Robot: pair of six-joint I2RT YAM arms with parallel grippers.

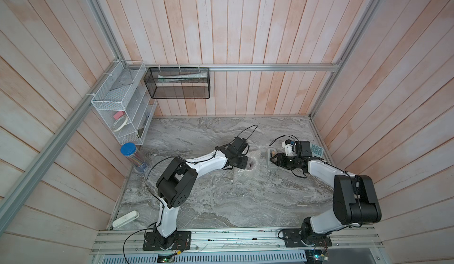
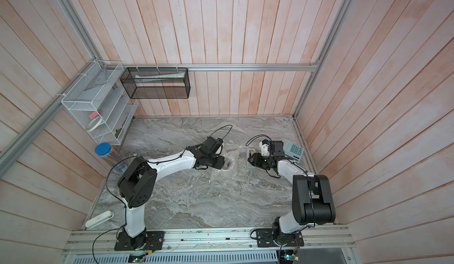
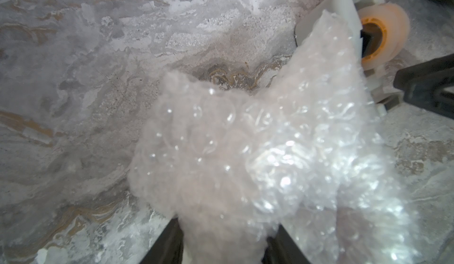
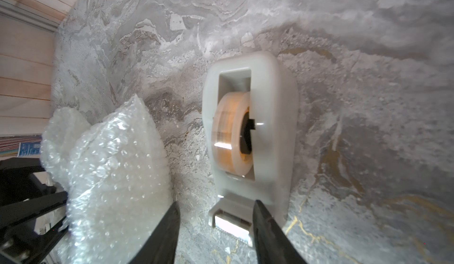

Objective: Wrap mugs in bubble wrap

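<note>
Bubble wrap (image 3: 227, 160) fills the middle of the left wrist view, bundled up, and my left gripper is shut on it. Any mug inside is hidden by the wrap. In the right wrist view the bundle (image 4: 120, 183) stands to the left, with the left gripper's black fingers at its far side. A pale grey tape dispenser (image 4: 279, 117) with a roll of clear tape (image 4: 229, 134) lies to the right of the bundle. Over the dispenser's cutter end is my right gripper, its fingers parted and nothing visible held between them.
A light blue-green item (image 2: 293, 150) lies behind the right arm. The white wire shelf (image 1: 127, 108) and a blue-lidded jar (image 1: 134, 157) stand at the left wall. A white long object (image 1: 125, 219) rests at front left. The front middle of the table is clear.
</note>
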